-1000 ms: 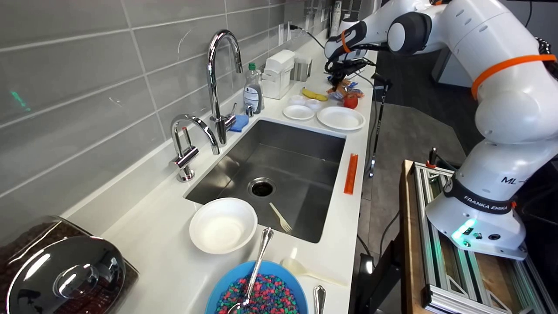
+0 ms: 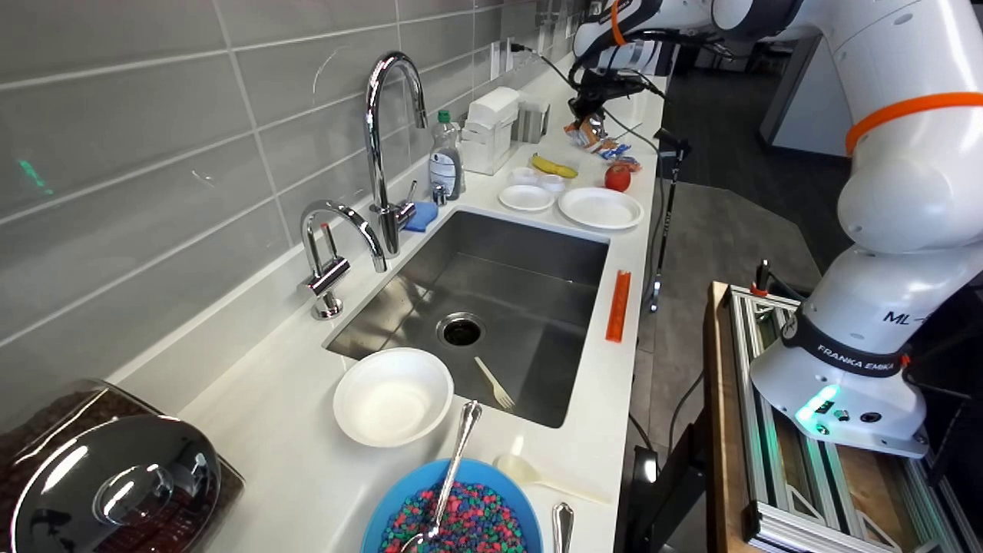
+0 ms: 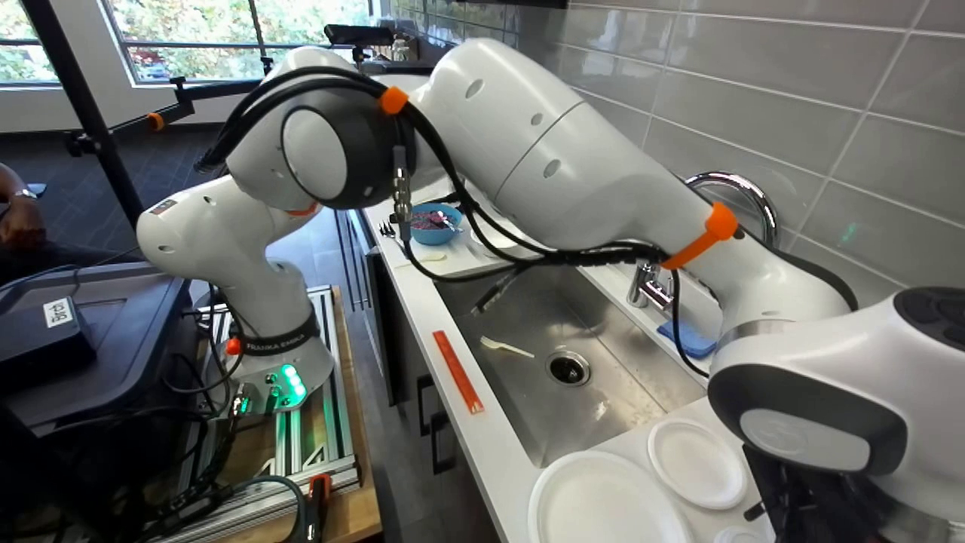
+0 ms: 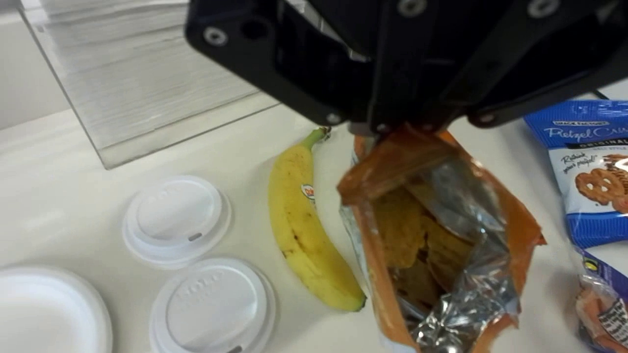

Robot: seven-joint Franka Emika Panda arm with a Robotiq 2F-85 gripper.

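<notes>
An opened orange chip bag [image 4: 368, 235], silver inside and with brown-yellow chips in it, hangs under my gripper in the wrist view. The fingers are shut on the bag's thin top edge, and its mouth gapes toward the camera. In exterior view 1 the bag [image 2: 584, 135] shows small at the far end of the counter, just below the dark gripper. Exterior view 2 does not show the fingertips. A yellow banana [image 4: 303, 226] lies left of the bag.
White cup lids [image 4: 173, 214] and white plates [image 2: 600, 208] lie nearer the sink [image 2: 516, 276]. A blue pretzel bag [image 4: 588, 170] is right of the chip bag, and a red apple [image 2: 618, 177] sits by the plates. A clear-sided holder [image 4: 147, 76] stands behind the banana.
My gripper has risen and shifted slightly left in exterior view 1, and the orange bag has come up with it. The arm's upper links have moved too; the sink area is unchanged.
</notes>
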